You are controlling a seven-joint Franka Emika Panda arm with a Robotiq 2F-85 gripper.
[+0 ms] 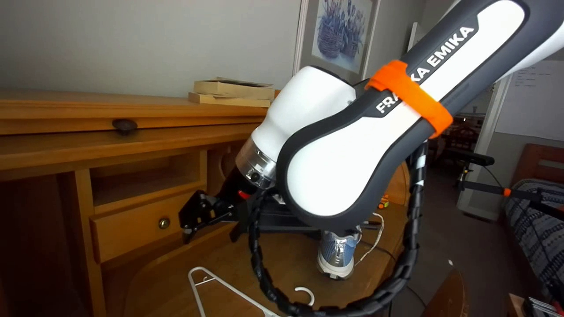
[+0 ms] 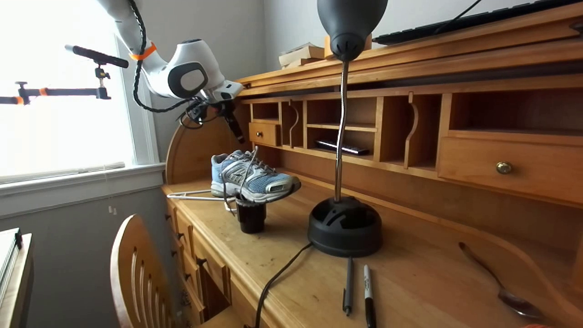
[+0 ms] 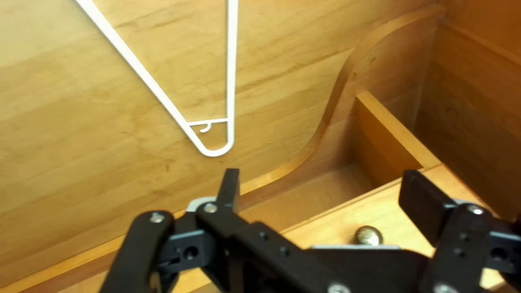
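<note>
My gripper is open, and nothing lies between its fingers. In the wrist view a small wooden drawer [image 3: 337, 232] with a round brass knob [image 3: 368, 236] shows beyond the gap between them. Exterior view 1 has the gripper [image 1: 211, 238] above the desktop, to the right of that drawer's knob [image 1: 164, 223]. A white hanger [image 3: 230, 63] rests on the desk [image 3: 97, 146], ahead of the gripper in the wrist view. The blue-and-grey shoe [image 2: 246, 174] tilts over a black cup [image 2: 252, 216], its toe raised off the desk.
A black lamp [image 2: 345, 229] stands mid-desk, its cord running over the front edge. A grey pen [image 2: 348, 287], a marker [image 2: 368, 295] and a spoon [image 2: 500, 284] lie on the nearer part. Books [image 1: 232, 90] sit on the top shelf. A wooden chair [image 2: 136, 273] is in front.
</note>
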